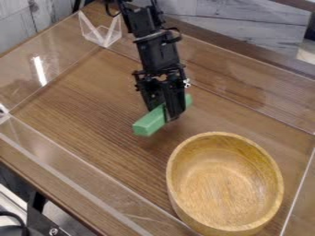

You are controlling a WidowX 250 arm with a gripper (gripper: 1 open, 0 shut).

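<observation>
My black gripper (165, 101) hangs from the top of the view over the middle of the wooden table (87, 138). It is shut on a green object (150, 121), held tilted and low over the table; whether it touches the surface I cannot tell. The far end of the green object is partly hidden behind the fingers.
A round yellow bowl (223, 184) stands at the lower right, apart from the green object. The left and back of the table are largely clear. Black cables lie at the lower left beyond the table's edge.
</observation>
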